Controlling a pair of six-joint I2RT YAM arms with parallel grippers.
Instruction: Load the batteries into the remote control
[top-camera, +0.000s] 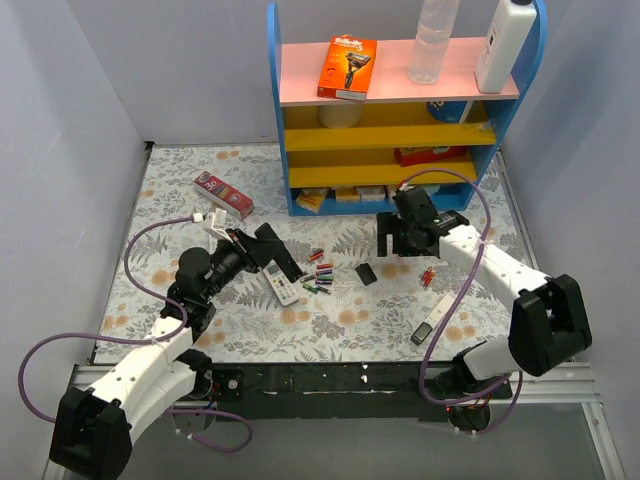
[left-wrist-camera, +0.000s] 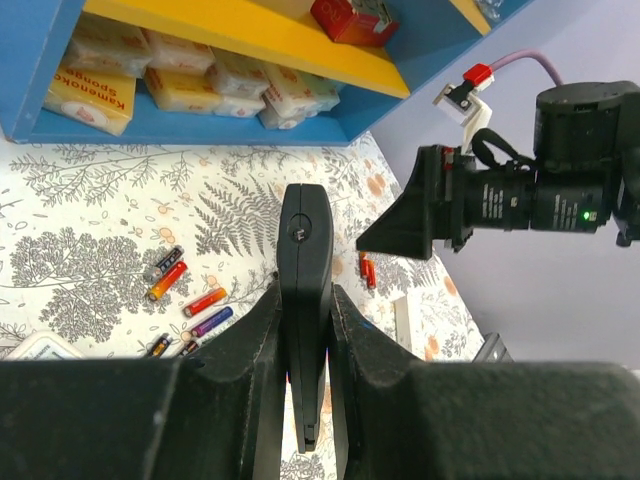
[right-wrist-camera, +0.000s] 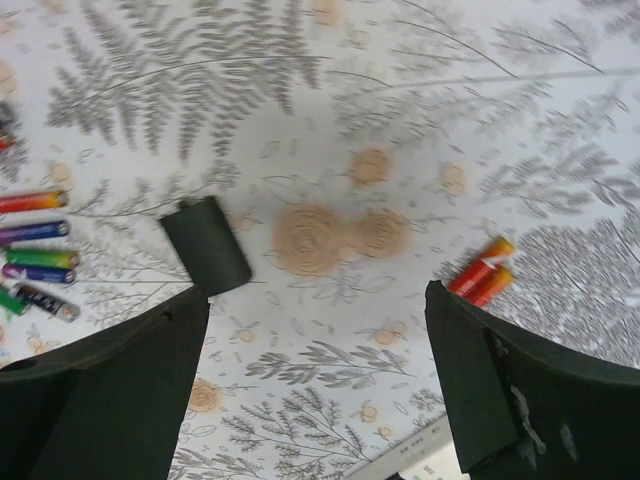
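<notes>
In the top view a long black remote control (top-camera: 284, 258) hangs above the table, slanted, with my left gripper (top-camera: 256, 254) shut on its upper end. The left wrist view shows this remote edge-on, pinched between both fingers; its battery bay cannot be made out. A small black cover (right-wrist-camera: 207, 245) lies flat on the cloth. My right gripper (top-camera: 391, 235) is raised to the right of the cover, open and empty. Several batteries (top-camera: 323, 270) lie between the remote and the cover. Two orange-red batteries (right-wrist-camera: 482, 272) lie further right.
A white remote (top-camera: 281, 284) with buttons lies below the held one. At the right is a white-and-dark slim object (top-camera: 433, 319). A blue shelf unit (top-camera: 281, 120) stands behind, and a red box (top-camera: 223, 194) sits at the back left. The front middle is clear.
</notes>
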